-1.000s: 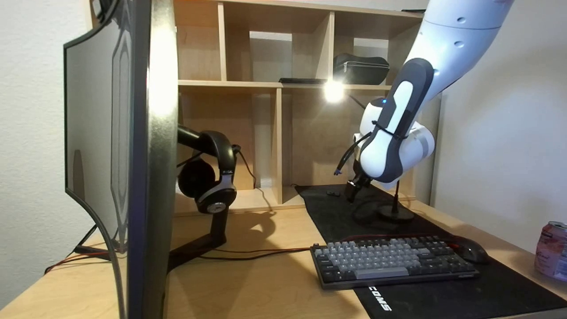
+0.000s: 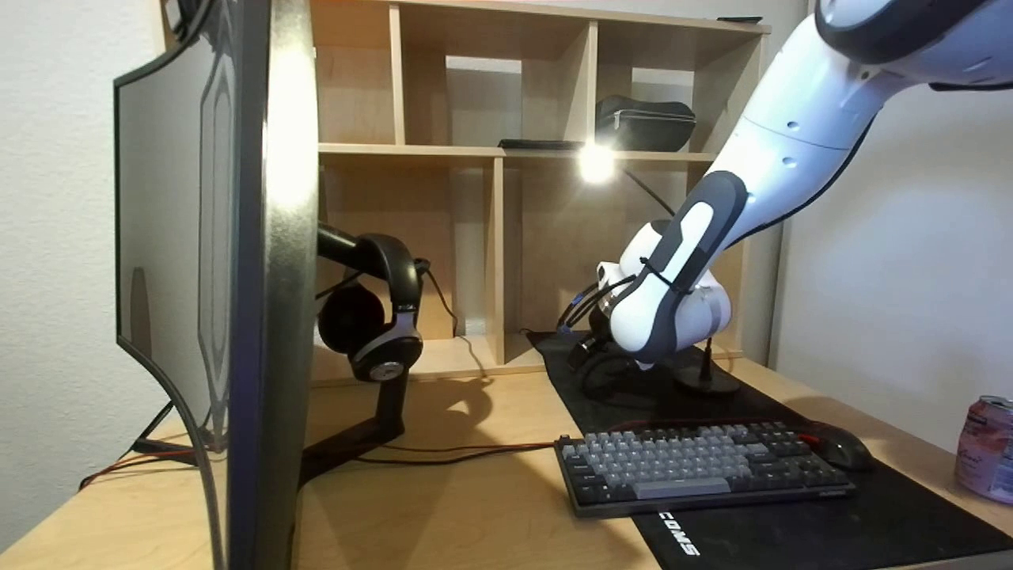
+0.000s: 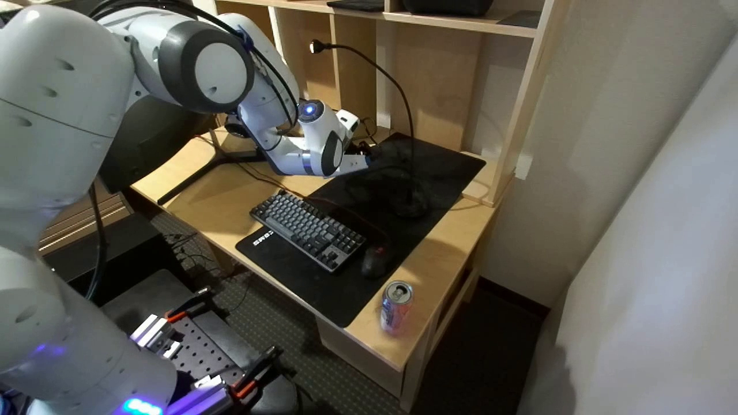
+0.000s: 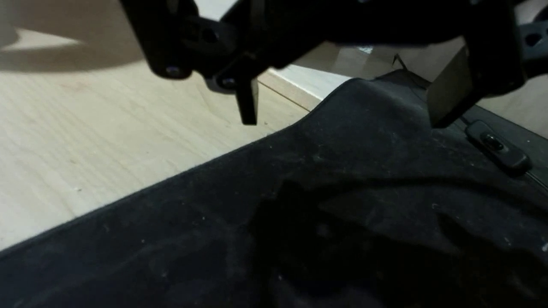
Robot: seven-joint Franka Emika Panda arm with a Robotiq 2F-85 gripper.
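Note:
Two dark fingers of my gripper stand wide apart in the wrist view, with nothing between them. Below them lies the black desk mat, its edge crossing the pale wooden desk. A small black inline switch on a cable rests on the mat, to the right of the right finger. In the first exterior view the gripper hangs low over the far left part of the mat, and the arm hides part of it.
The lamp base stands close to the arm, its gooseneck rising beside it. Nearer are the keyboard, the mouse and a can. Headphones hang near the monitor. Shelving closes off the back.
In the first exterior view, the arm has come down and left, bringing the gripper lower over the mat. The small dark item that lay left of the gripper is now hard to make out.

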